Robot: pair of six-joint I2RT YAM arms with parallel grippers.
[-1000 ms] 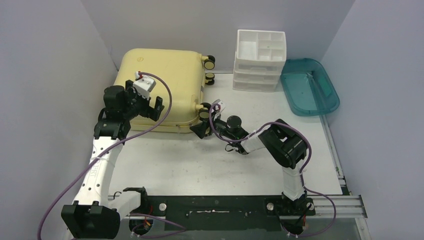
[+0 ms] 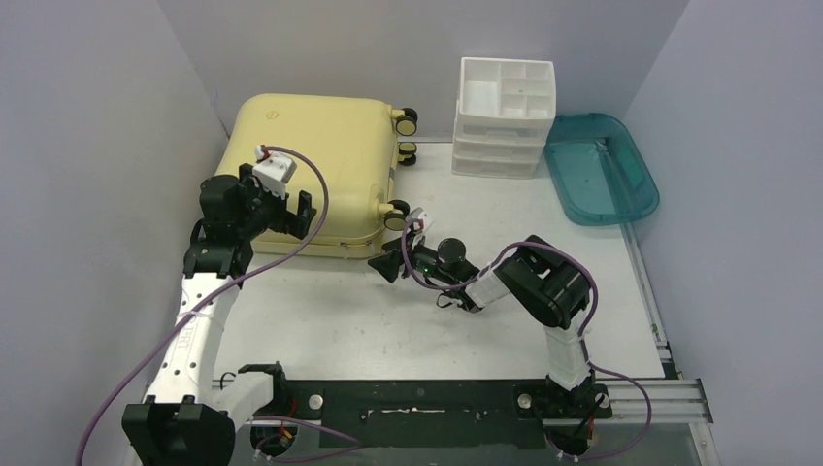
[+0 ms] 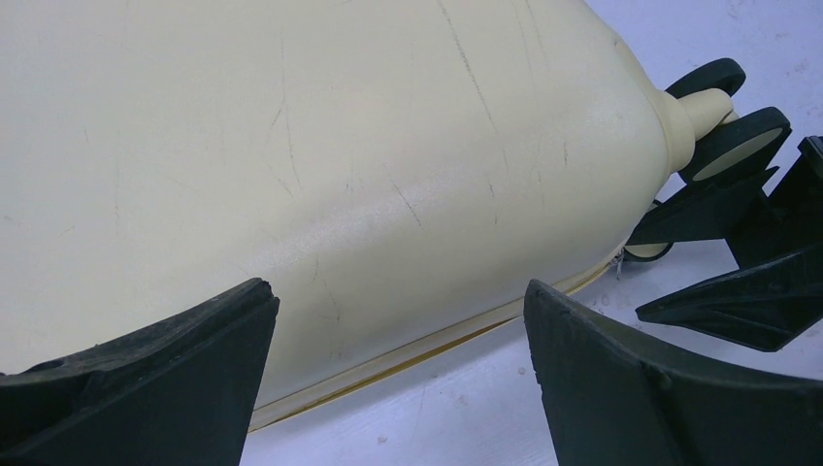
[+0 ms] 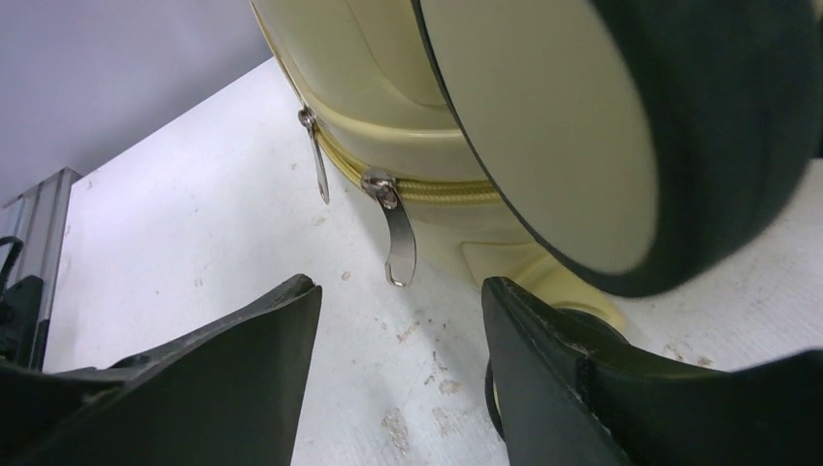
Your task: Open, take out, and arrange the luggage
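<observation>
A pale yellow suitcase [image 2: 306, 146] lies on its side at the back left, its wheels [image 2: 407, 125] facing right. Two metal zipper pulls show at its lower edge in the right wrist view. The nearer pull [image 4: 400, 241] hangs in line with the gap of my right gripper, which stands part open; whether its tip is between the fingers cannot be told. The other pull [image 4: 318, 163] hangs farther left along the yellow zipper [image 4: 442, 191]. Over the suitcase's scratched front side, my left gripper is open with nothing between its fingers.
A white drawer unit [image 2: 505, 121] stands at the back, with a teal bin [image 2: 602, 170] to its right. One large wheel [image 4: 553, 126] looms close beside my right gripper. The white table [image 2: 340, 320] is clear in front of the suitcase.
My right gripper has shifted slightly toward the table's front, near the suitcase corner. The left gripper has moved a little to the left. The suitcase has not visibly moved.
</observation>
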